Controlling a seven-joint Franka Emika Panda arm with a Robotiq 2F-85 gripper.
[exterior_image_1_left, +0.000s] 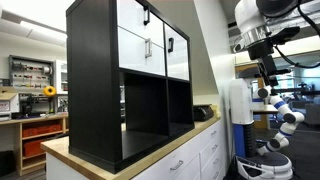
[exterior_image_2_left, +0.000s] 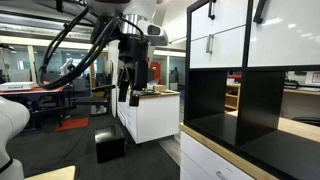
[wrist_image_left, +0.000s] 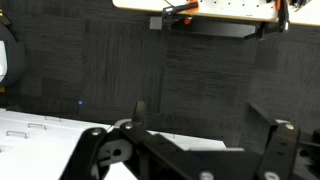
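My gripper hangs high over the dark floor (wrist_image_left: 200, 70), fingers apart and nothing between its fingers. In exterior view 2 the gripper (exterior_image_2_left: 128, 97) points downward, left of the counter and away from the cabinet. A black cabinet (exterior_image_1_left: 95, 100) with white fronts above and open cubbies below stands on a wood-topped counter (exterior_image_1_left: 130, 172). Dark handles (exterior_image_2_left: 258, 12) are fixed to some of its white fronts. Both cubbies (exterior_image_2_left: 208, 92) seem empty where they show. Exterior view 1 has the gripper (exterior_image_1_left: 269, 78) at the upper right, clear of the cabinet.
White drawers (exterior_image_2_left: 205, 163) sit beneath the counter, and their white fronts (wrist_image_left: 40, 140) line the lower left of the wrist view. A wooden edge (wrist_image_left: 220, 14) with tools and cables crosses its top. A black box (exterior_image_2_left: 110, 145) rests on the floor; open floor lies around it.
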